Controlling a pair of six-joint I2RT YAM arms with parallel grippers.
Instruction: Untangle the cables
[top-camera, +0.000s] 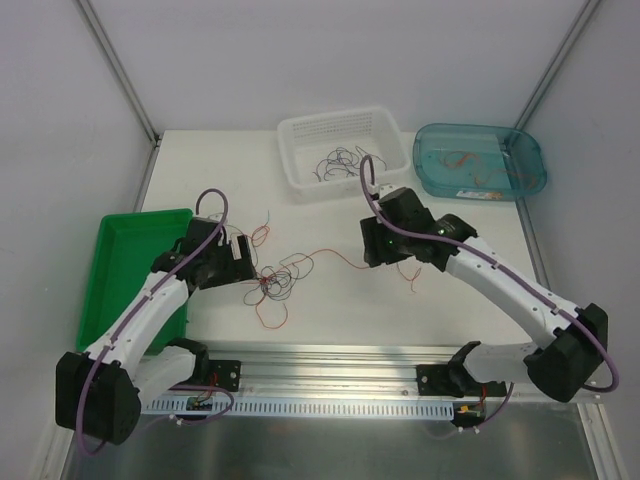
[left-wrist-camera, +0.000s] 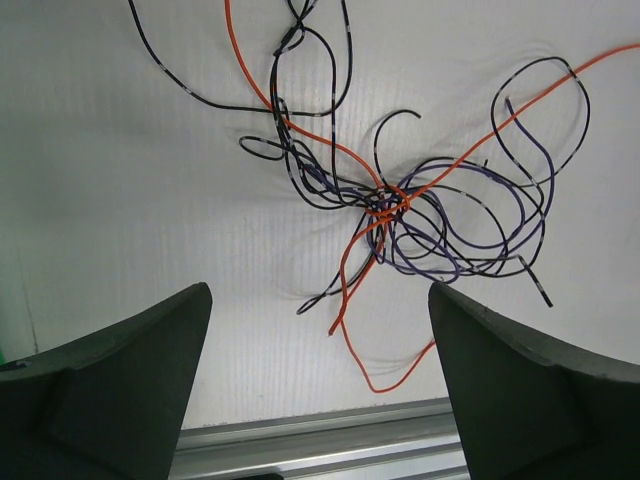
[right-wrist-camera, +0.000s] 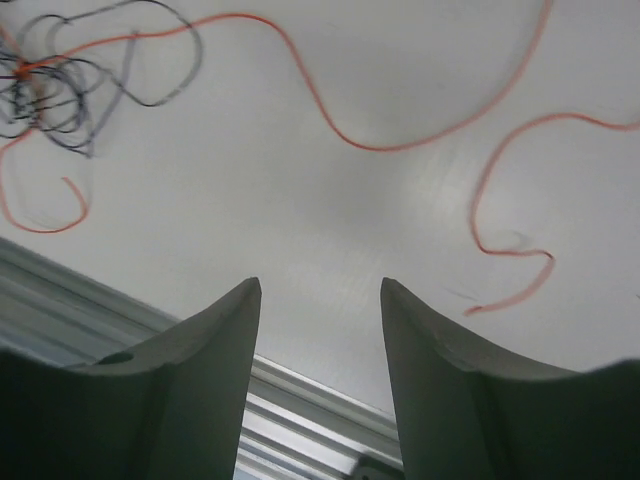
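A tangle of black, dark blue and red cables (top-camera: 272, 282) lies on the white table left of centre, knotted tightest where the red cable (left-wrist-camera: 398, 208) crosses it. From there a long red strand (right-wrist-camera: 385, 148) runs right across the bare table, passing partly out of sight under my right gripper (top-camera: 378, 245) in the top view. Its loose-looking end (right-wrist-camera: 505, 300) lies flat farther right. My right gripper is open above the table, nothing between its fingers. Over the left side of the tangle hangs my left gripper, open and empty, not touching the cables.
At the left stands an empty green bin (top-camera: 98, 290). A white basket (top-camera: 300, 180) with black cables is at the back, and a blue-green bin (top-camera: 440, 190) holding red cables stands back right. The table's front middle is clear, bordered by a metal rail (top-camera: 330, 360).
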